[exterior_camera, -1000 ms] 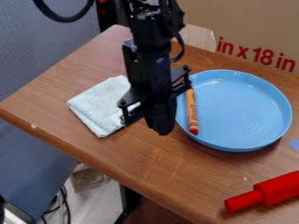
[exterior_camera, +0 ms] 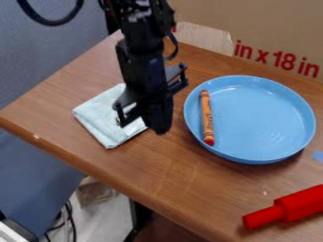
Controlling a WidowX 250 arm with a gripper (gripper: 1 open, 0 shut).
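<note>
The black robot arm reaches down from the top of the view to the gripper (exterior_camera: 142, 115), which hangs over the right part of a folded pale cloth (exterior_camera: 98, 121). Whether its fingers are open or shut, or touch the cloth, is hard to tell. Right of it, an orange crayon (exterior_camera: 207, 121) lies upright in the view on the left side of a light blue plate (exterior_camera: 259, 137).
A red rolling pin (exterior_camera: 293, 207) lies at the lower right of the wooden table (exterior_camera: 190, 184). A cardboard box (exterior_camera: 265, 28) stands behind the table. A small blue piece (exterior_camera: 316, 155) sits at the right edge. The table's left part is mostly clear.
The arm and gripper have moved left and somewhat up in the view, away from the plate and further over the cloth. The plate, crayon and rolling pin are unchanged.
</note>
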